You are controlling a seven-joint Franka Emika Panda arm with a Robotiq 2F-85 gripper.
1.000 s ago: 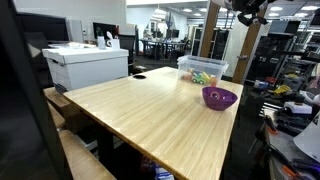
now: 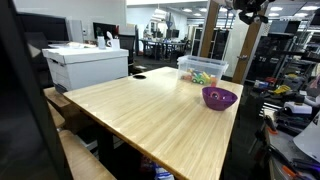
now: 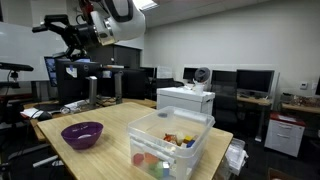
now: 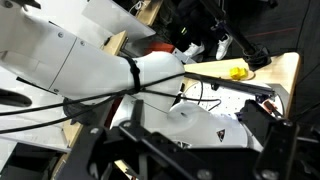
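My gripper (image 3: 62, 38) is raised high above the table, well clear of everything on it. In the wrist view its dark fingers (image 4: 104, 152) stand apart at the lower edge, with no object held between them; white parts of the arm fill the gap behind. On the table, a purple bowl (image 2: 220, 98) sits near the edge, with something small and colourful inside. Beyond it stands a clear plastic bin (image 3: 170, 148) holding several coloured items.
Bare wooden tabletop (image 2: 150, 105) gives wide free room beside the bowl. A white cabinet (image 2: 90, 68) stands past the far end. In the wrist view a small yellow object (image 4: 238, 73) lies on a wooden surface. Monitors and desks fill the background.
The gripper is in the same place at the top of exterior view 1. Bowl, bin and table look the same.
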